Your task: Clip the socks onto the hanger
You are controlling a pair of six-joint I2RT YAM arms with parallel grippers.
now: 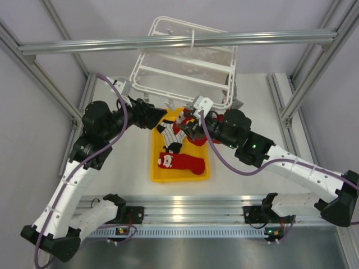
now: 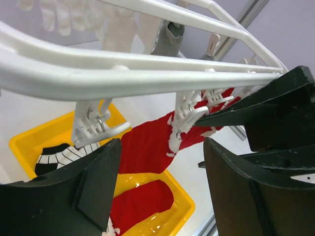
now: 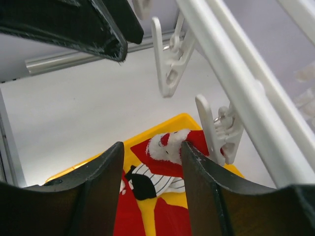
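Tilted at the back, the white hanger (image 1: 182,75) has clips along its front bar. My left gripper is open below that bar, empty, with one clip (image 2: 93,125) near its left finger. The right gripper also has its fingers apart. A red sock with a white patch (image 3: 167,146) shows beyond and between them, beside a clip (image 3: 224,130); whether the clip grips it cannot be told. Another red sock (image 1: 181,162) lies in the yellow bin (image 1: 155,151). A black-and-white striped sock (image 1: 171,134) rests in the bin too.
A metal rail (image 1: 269,37) crosses above, with the hanger's hook over it. Grey and red socks hang at the hanger's right side. Both grippers are close together under the front bar. White table surface (image 1: 258,112) is clear right of the bin.
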